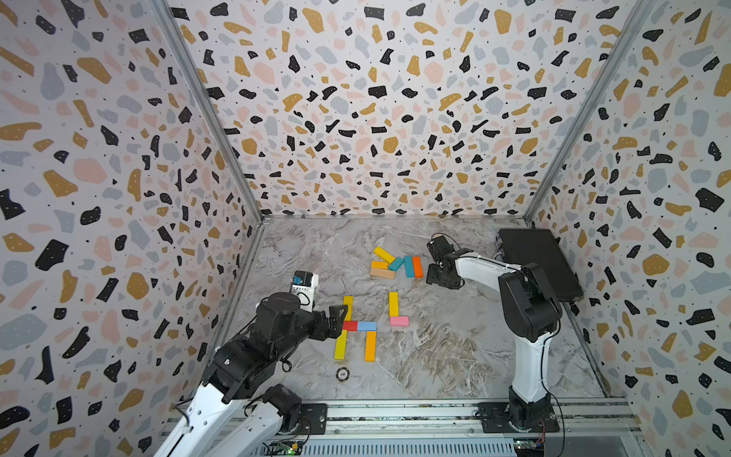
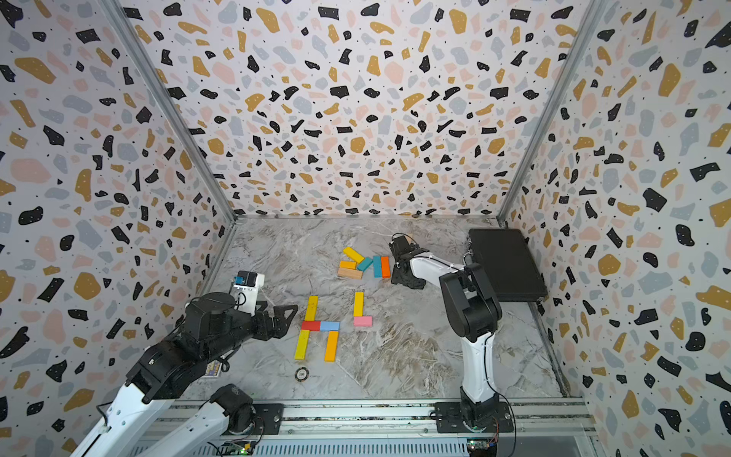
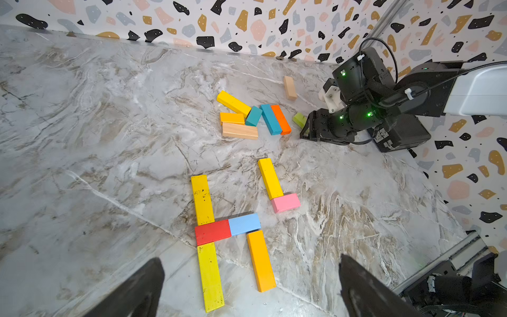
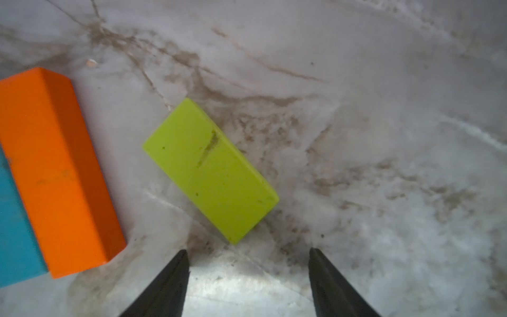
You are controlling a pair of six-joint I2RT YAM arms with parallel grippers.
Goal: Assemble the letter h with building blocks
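An h shape lies on the marble table: yellow block [image 3: 202,198] on top, red block [image 3: 213,232] and light blue block [image 3: 244,224] across the middle, yellow-green block [image 3: 210,275] at lower left, orange-yellow block [image 3: 261,260] at lower right. My left gripper hovers beside this shape, open and empty. Over at the back right, my right gripper stands with its fingers apart and only bare table between them. A lime green block [image 4: 211,169] lies diagonally just beyond its fingertips, apart from them.
Left of the green block are an orange block [image 4: 63,169] and a teal block [image 4: 15,227]. More blocks, including a wooden block [image 3: 239,130], cluster nearby. A yellow block [image 3: 270,178] touches a pink block [image 3: 285,203] right of the h. The front right table is clear.
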